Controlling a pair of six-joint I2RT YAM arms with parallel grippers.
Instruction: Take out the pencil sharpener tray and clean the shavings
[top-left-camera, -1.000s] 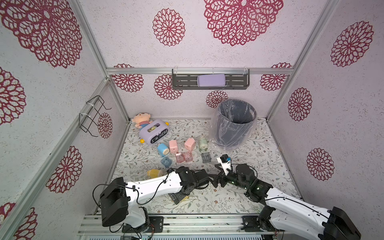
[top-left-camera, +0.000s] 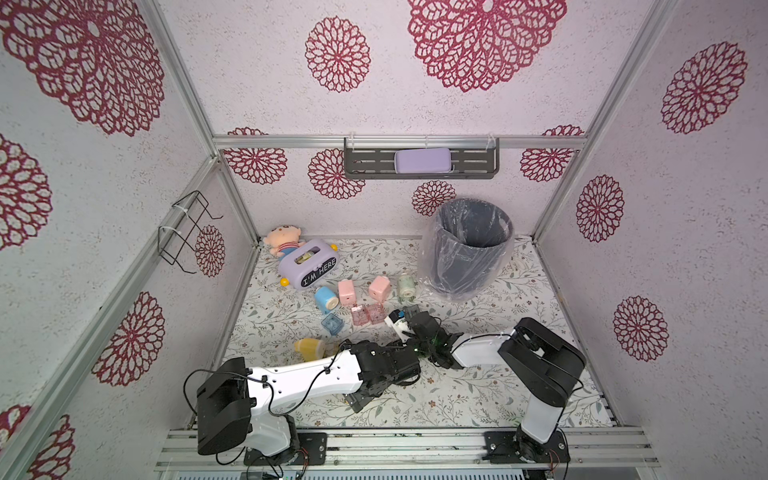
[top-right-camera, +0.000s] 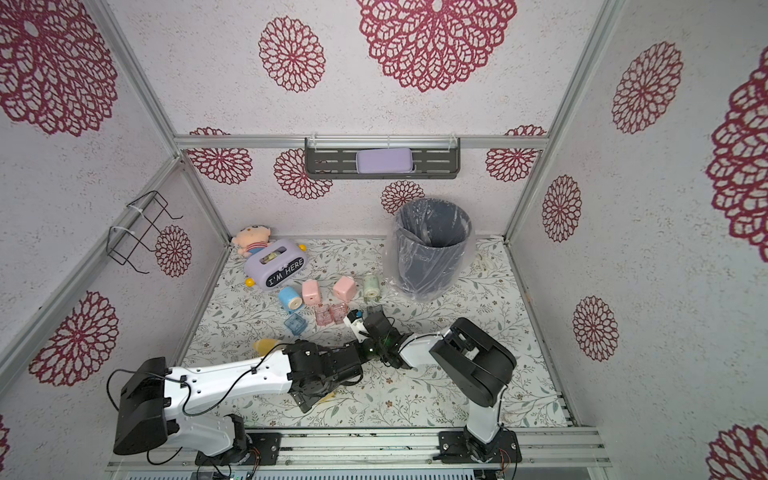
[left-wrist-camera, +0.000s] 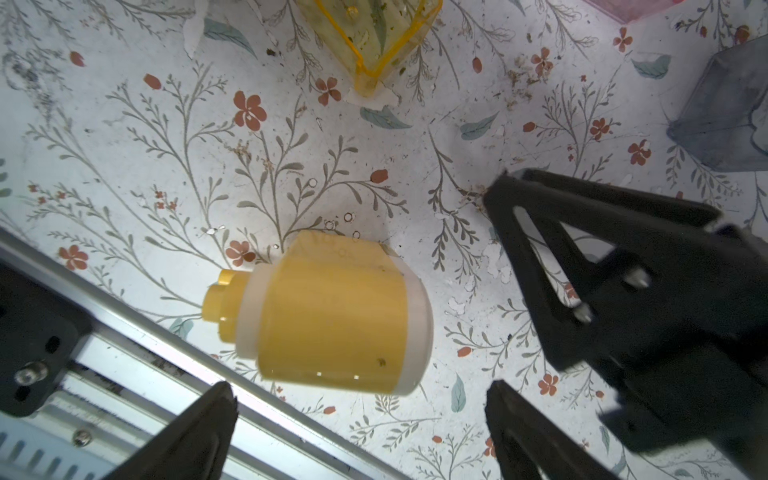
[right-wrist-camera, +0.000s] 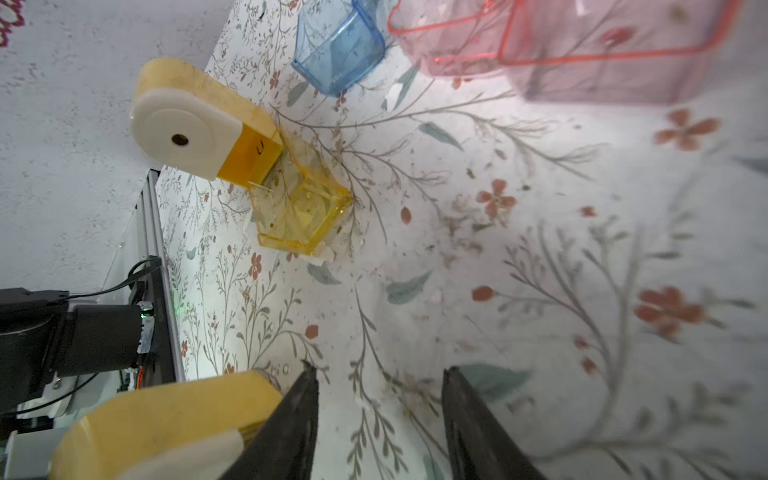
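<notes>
In the left wrist view a yellow-and-white sharpener body (left-wrist-camera: 332, 320) lies on its side on the table, and my left gripper is open above it, one finger to each side. Part of a clear yellow tray (left-wrist-camera: 372, 44) shows at that view's top edge. In the right wrist view, this tray (right-wrist-camera: 300, 212) rests against a second yellow sharpener (right-wrist-camera: 192, 120), with pale bits inside. My right gripper has its fingers apart, with only bare tabletop between them. A yellow body (right-wrist-camera: 176, 428) is close to its left finger.
Blue (top-left-camera: 332, 323) and pink trays (top-left-camera: 368, 313) lie behind the arms, with blue (top-left-camera: 326, 299), pink (top-left-camera: 379, 288) and green sharpeners (top-left-camera: 406, 288) beyond. A lined bin (top-left-camera: 464, 260) stands back right. Shavings (left-wrist-camera: 520, 84) dot the table; its right side is clear.
My right arm has swung left, its elbow folding inward, and its gripper now covers most of a grey tray. The left arm has barely shifted.
</notes>
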